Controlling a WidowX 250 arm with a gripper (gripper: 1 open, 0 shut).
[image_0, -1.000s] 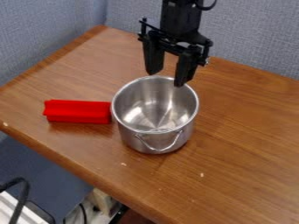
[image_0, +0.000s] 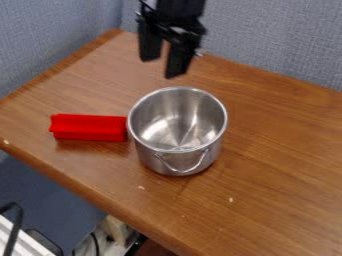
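A steel pot (image_0: 178, 140) with a wire handle stands upright in the middle of the wooden table (image_0: 267, 200). Left of it a red block (image_0: 87, 127) lies on its side, its right end close to the pot. My black gripper (image_0: 171, 50) hangs at the top of the view, behind and above the pot, blurred, with its two fingers pointing down. It looks open, with nothing visible between the fingers.
Grey padded walls (image_0: 267, 40) border the table at the back and left. The right half and front of the table are clear. Cables lie off the table at the lower left.
My gripper has moved up and slightly left, away from the pot, and is now blurred. The pot and red block are unchanged.
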